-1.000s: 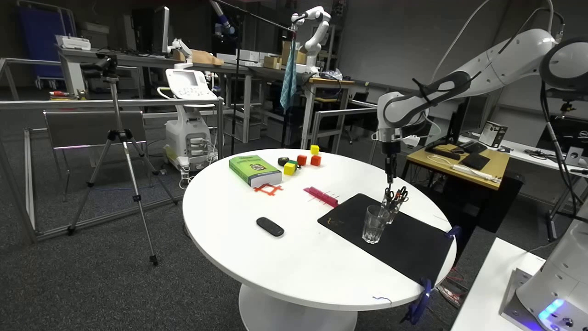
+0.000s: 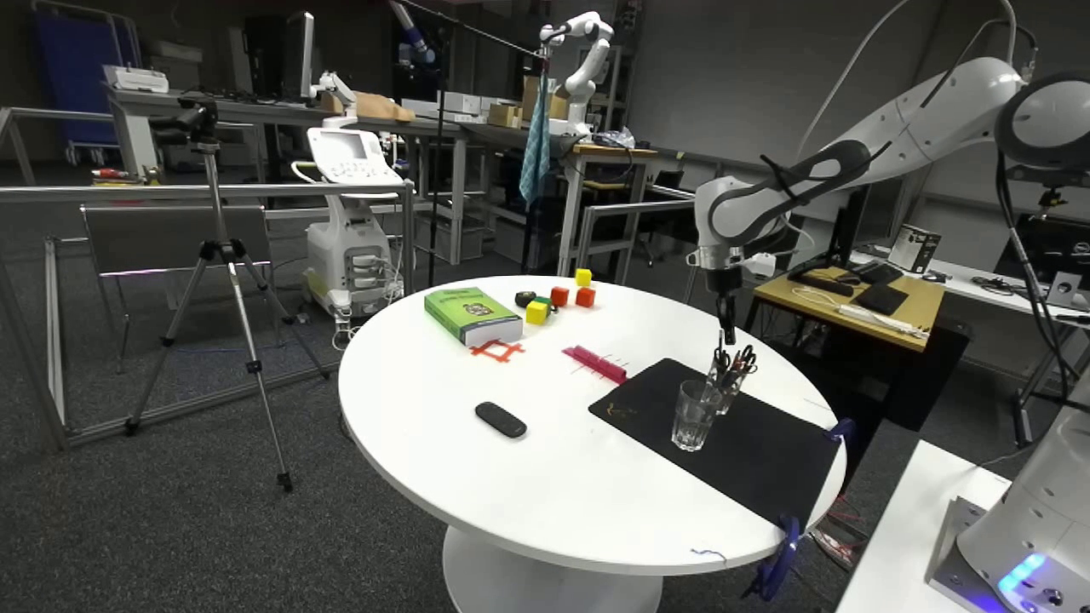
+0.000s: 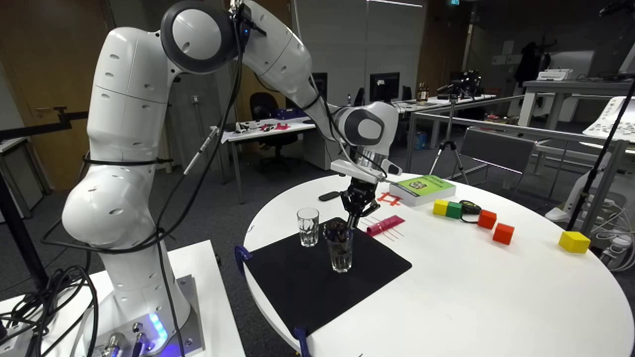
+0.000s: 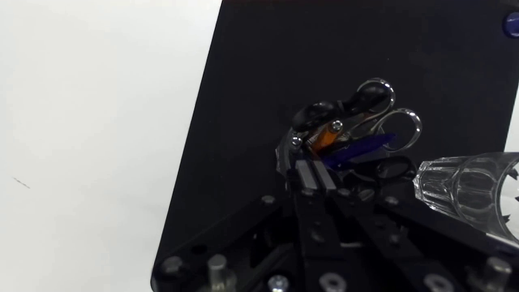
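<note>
My gripper is shut, and nothing shows between its pale finger pads. It points down at the tools in a clear glass (image 3: 341, 259); whether it touches any of them I cannot tell. That glass stands upright on a black mat (image 2: 768, 460) and holds scissors (image 4: 407, 130) with metal loops, dark handles, an orange-handled tool (image 4: 324, 138) and a blue pen-like item (image 4: 360, 150). Beside it stands a second, empty glass (image 2: 691, 421), which shows at the right edge of the wrist view.
On the white round table (image 2: 572, 480) lie a pink holder (image 2: 595, 364), a black remote-like object (image 2: 501, 420), a thick green book (image 2: 473, 316) and several coloured blocks (image 3: 503, 233). Blue clamps (image 2: 782, 557) grip the mat at the table edge. The table's front left is clear.
The arm's wrist has dropped slightly and shifted left in exterior view 1, tilting the gripper a little, with its tips slightly to the right. Both glasses stand where they were.
</note>
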